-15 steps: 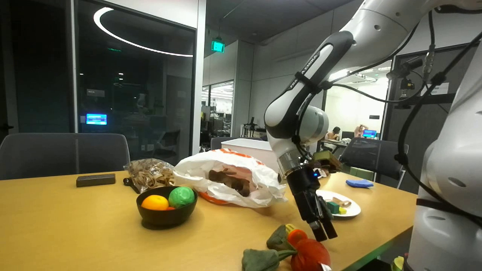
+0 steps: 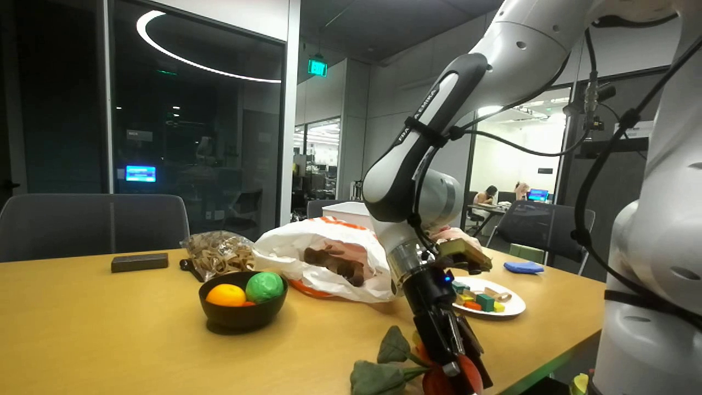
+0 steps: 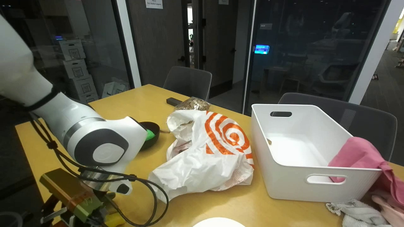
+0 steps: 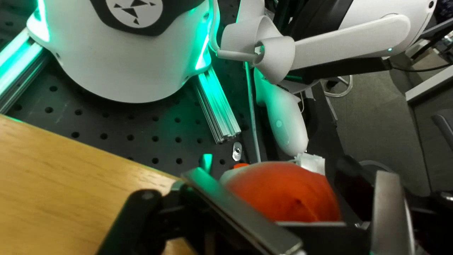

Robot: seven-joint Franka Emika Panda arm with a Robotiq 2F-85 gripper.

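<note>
A red, soft-looking tomato-like toy (image 2: 435, 382) with dark green leaves (image 2: 376, 378) lies at the table's near edge in exterior view 1. My gripper (image 2: 468, 375) is down at it, one finger in front of its red body. In the wrist view the red toy (image 4: 284, 191) shows between the parted fingers, with a wide spread between them. Whether either finger touches it I cannot tell. Exterior view 2 does not show the toy or the fingertips.
A black bowl (image 2: 244, 317) holds an orange and a green fruit. Behind stands a white plastic bag (image 3: 204, 166), with a white bin (image 3: 322, 185) beside it. A white plate (image 2: 516, 306) with small blocks lies beyond my arm. The table's left side holds a dark block and a clear bag of tan bands.
My arm has lowered and shifted left, bringing the gripper from above and behind the red toy down onto its place. The toy's small orange-red part is now mostly hidden.
</note>
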